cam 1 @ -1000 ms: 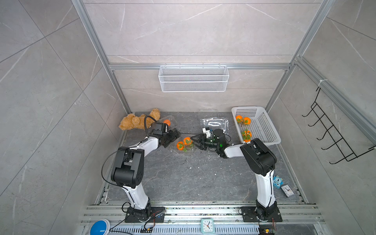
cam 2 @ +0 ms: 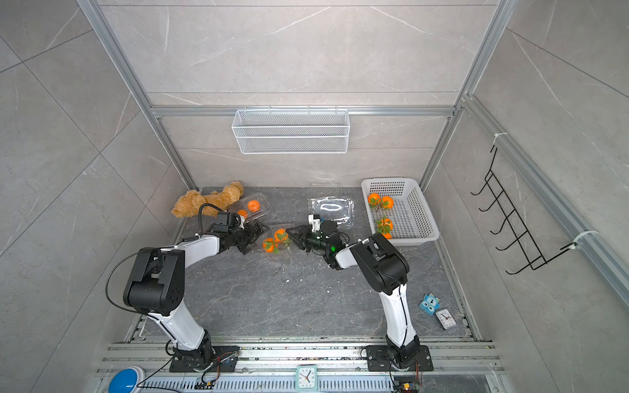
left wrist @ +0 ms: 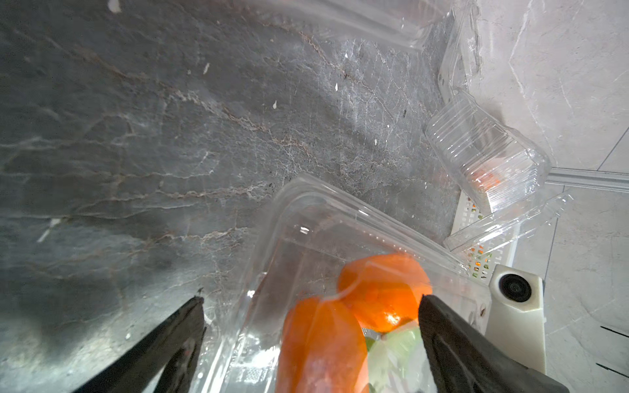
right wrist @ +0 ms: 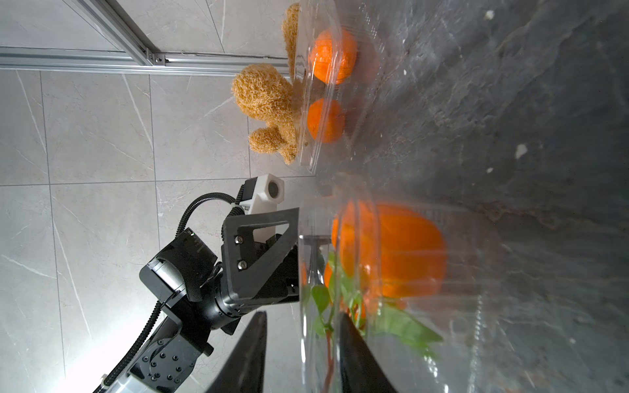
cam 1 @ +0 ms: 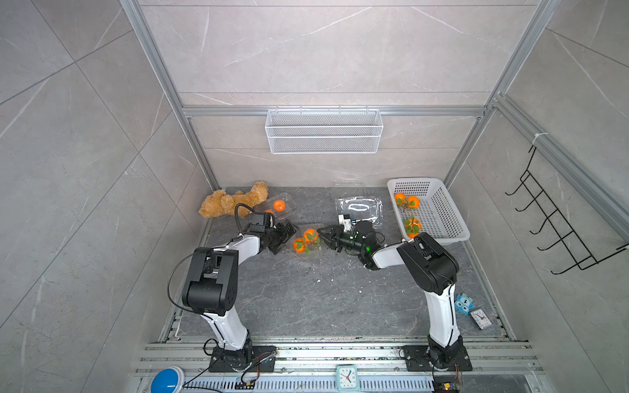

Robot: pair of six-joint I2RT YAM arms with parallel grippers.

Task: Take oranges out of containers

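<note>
A clear container holds two orange fruits with green leaves, between my grippers at the table's middle. My left gripper is open over it, fingers apart. My right gripper is shut on this container's wall, seen blurred in the right wrist view. Behind the left arm, a second clear container holds two oranges. An empty clear container stands behind the right arm.
A white basket with several orange fruits is at back right; a teddy bear lies at back left. The table front is mostly clear. A blue toy and small clock sit front right.
Both grippers and the fruit container have shifted slightly left and toward the front over the last second. The oranges at back left are now more visible.
</note>
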